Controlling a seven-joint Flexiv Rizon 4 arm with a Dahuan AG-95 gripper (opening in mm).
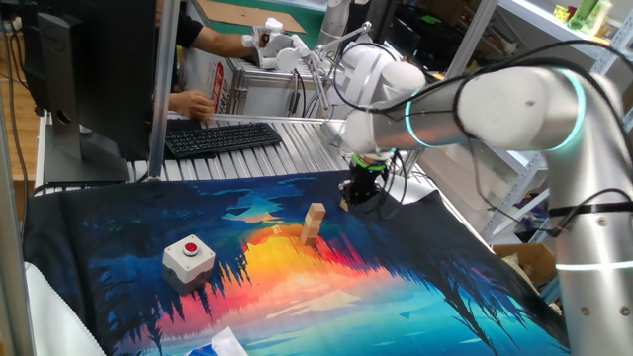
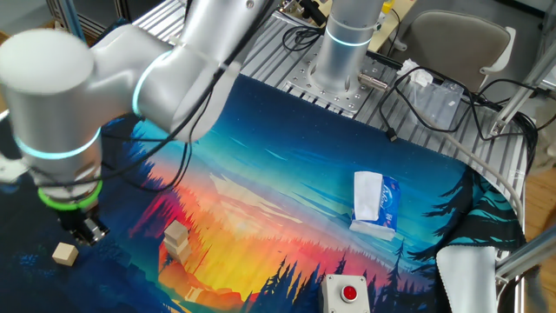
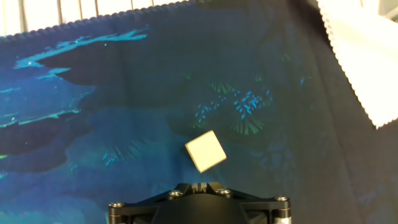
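Note:
A loose pale wooden block (image 3: 206,151) lies on the dark part of the printed cloth, turned at an angle in the wrist view. My gripper is just short of it there, its fingertips together with nothing visible between them. In exterior view 2 the block (image 2: 65,253) sits apart from the black gripper (image 2: 94,235), which hangs beside and above it. The gripper partly covers that block in exterior view 1. A small upright stack of wooden blocks (image 1: 313,225) stands nearer the cloth's middle, clear of the gripper; its upper block (image 2: 176,232) sits slightly askew.
A grey box with a red button (image 1: 189,261) and a blue-white tissue pack (image 2: 377,204) rest on the cloth. Behind the cloth are a keyboard (image 1: 222,139) and monitor (image 1: 99,99). Cloth around the loose block is clear. A person's arm shows at the back.

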